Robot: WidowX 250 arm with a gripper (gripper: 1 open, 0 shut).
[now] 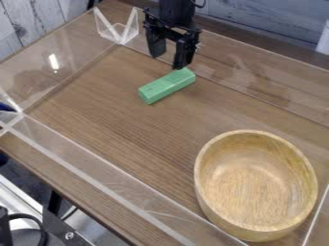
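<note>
A green rectangular block (166,86) lies diagonally on the wooden table, upper middle in the camera view. Just behind and above it is my black gripper (168,50), apart from the block and open, with nothing visible between its fingers.
A large beige round bowl (255,219) fills the lower right of the table. A clear plastic piece (118,27) stands at the back left. Dark cables lie at the lower left edge. The middle of the table is clear.
</note>
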